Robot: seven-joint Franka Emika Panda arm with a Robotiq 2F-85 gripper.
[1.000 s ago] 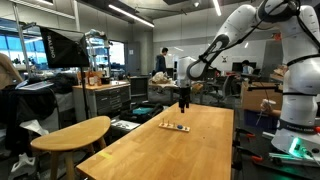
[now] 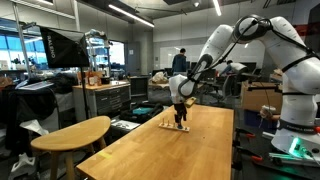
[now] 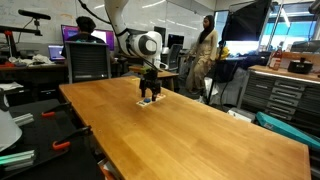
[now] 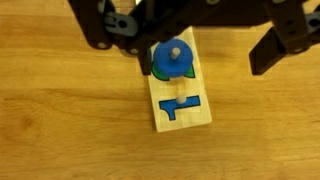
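A narrow wooden board (image 4: 179,118) lies on the table, marked with a blue numeral 1 and a green shape. A blue disc (image 4: 172,60) with a wooden knob sits on the board, partly covering the green shape. Above that end of the board hangs my gripper, its fingers apart and nothing between them. In the wrist view the left finger (image 4: 124,26) is close to the disc's side, while the right finger stands well clear of it. From outside, the gripper (image 2: 182,121) points down over the board (image 2: 174,127).
The wooden table (image 3: 200,135) is bare around the board. A round wooden stool (image 2: 70,134) stands beside it. Behind are drawer cabinets (image 3: 270,95) and monitors; a person (image 3: 205,48) stands at the back.
Over the last second my arm has come down toward the board and somewhat nearer the camera in the first exterior view. The board appears unmoved.
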